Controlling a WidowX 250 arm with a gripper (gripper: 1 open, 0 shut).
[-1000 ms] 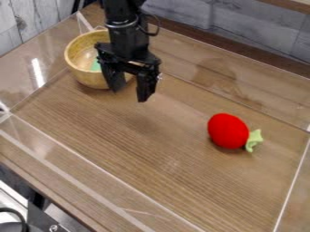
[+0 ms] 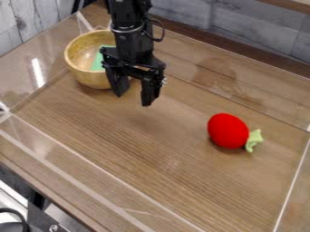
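Note:
My black gripper [image 2: 133, 86] hangs in the upper middle of the camera view, open, its two fingers pointing down beside the right side of a yellow bowl [image 2: 85, 54]. A green item [image 2: 104, 54] shows in the bowl, partly hidden behind the gripper. On the right lies a red object [image 2: 227, 130] with a pale green tip, apart from the gripper.
The wooden table [image 2: 145, 172] is clear across the front and middle. Its raised back edge runs along the top right, and a black cable or part sits at the lower left corner.
The gripper has shifted very slightly; the bowl and red object look unmoved.

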